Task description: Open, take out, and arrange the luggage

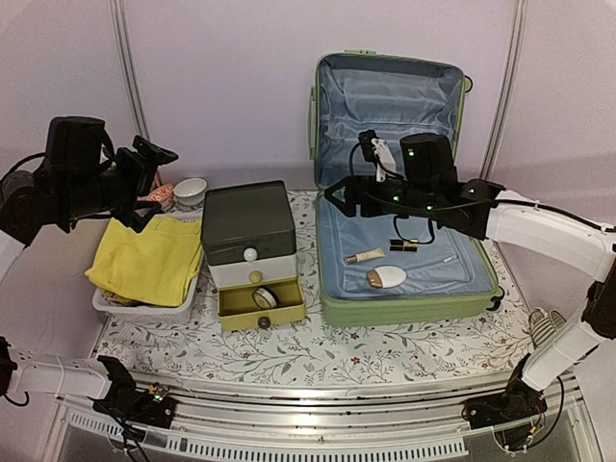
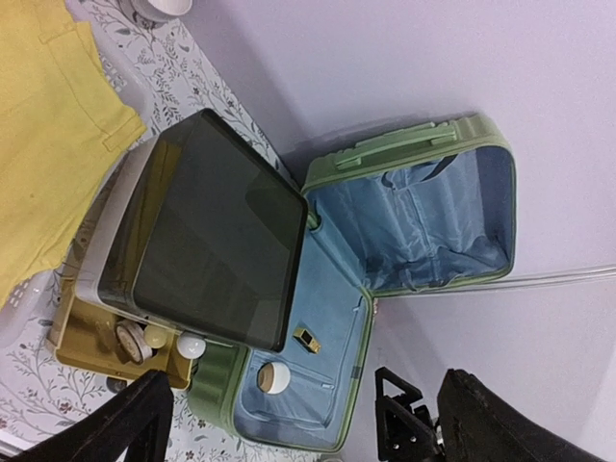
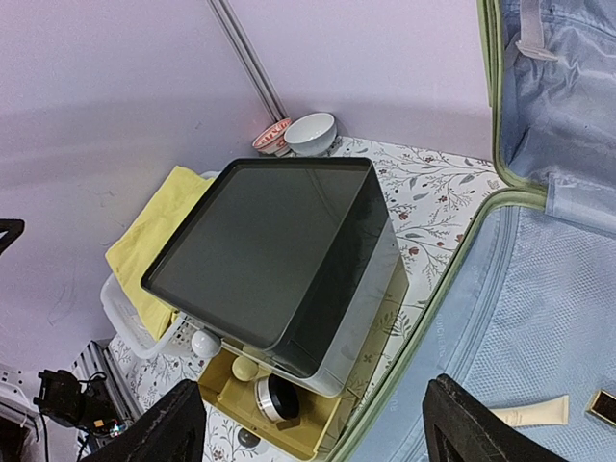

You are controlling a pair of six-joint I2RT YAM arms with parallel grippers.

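Note:
The green suitcase [image 1: 409, 310] stands open, lid upright at the back, blue lining showing. In its base lie a cream tube [image 1: 365, 256], a small black and gold item [image 1: 403, 245] and a white and brown oval item [image 1: 386, 277]. To its left is a small drawer cabinet [image 1: 247, 217] with a dark top; its bottom yellow drawer [image 1: 231, 318] is pulled out and holds a round item [image 1: 265, 298]. My left gripper [image 1: 159, 188] hangs open and empty over the left side. Above the suitcase my right gripper [image 1: 339, 196] is part open, nothing between its fingers.
A white basket [image 1: 154, 313] with a folded yellow cloth [image 1: 149, 260] stands left of the cabinet. Bowls [image 1: 191, 190] sit behind it. The patterned tabletop [image 1: 260, 358] is clear along the front.

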